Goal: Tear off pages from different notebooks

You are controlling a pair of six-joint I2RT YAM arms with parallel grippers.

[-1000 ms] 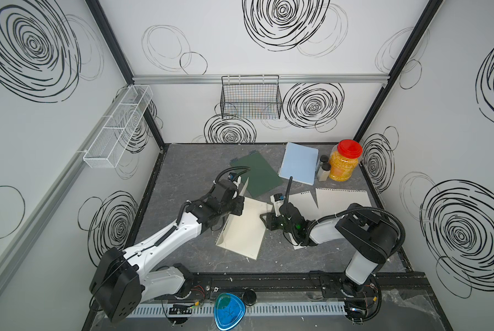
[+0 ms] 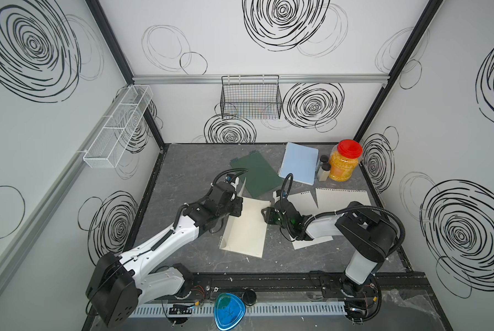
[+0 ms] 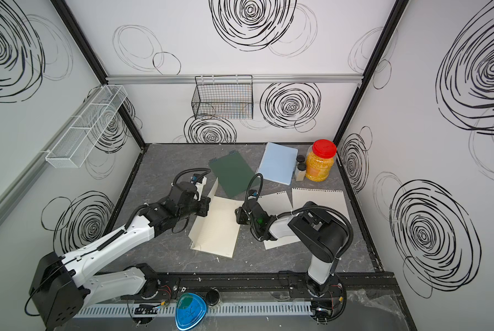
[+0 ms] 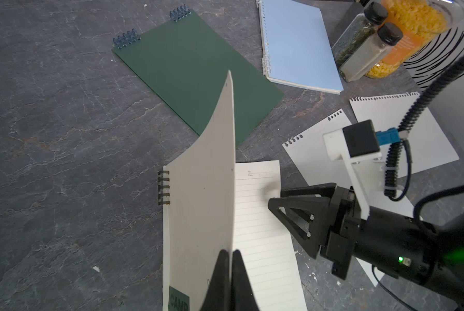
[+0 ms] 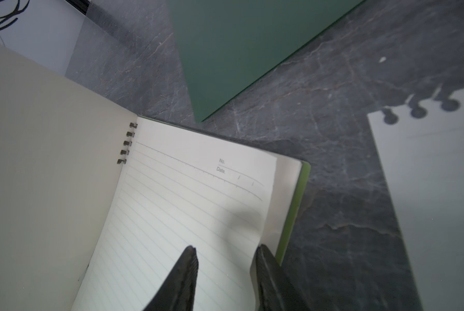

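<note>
An opened notebook [image 4: 265, 248] with lined pages lies on the table in front of the arms. My left gripper is shut on the raised edge of its pale front cover [image 4: 198, 207], which stands up from the spiral. In the right wrist view the top lined page [image 5: 190, 207] has its right edge lifted a little from the sheets under it. My right gripper is part open at that edge, one finger over the page and the other right at its edge. Whether the pads touch the paper I cannot tell. A dark green notebook [image 4: 206, 72] and a blue notebook [image 4: 299, 44] lie farther back.
Two loose torn sheets, one nearer [image 4: 320, 142] and one farther [image 4: 413, 134], lie to the right, the nearer partly under my right arm. Two small bottles [image 2: 323, 171] and a red-lidded jar [image 2: 343, 165] stand at the back right. The table's left side is bare.
The opened notebook has turned slightly, its near edge shifting right. My right gripper has tilted and shifted a little; the left has moved slightly left, still on the cover.
</note>
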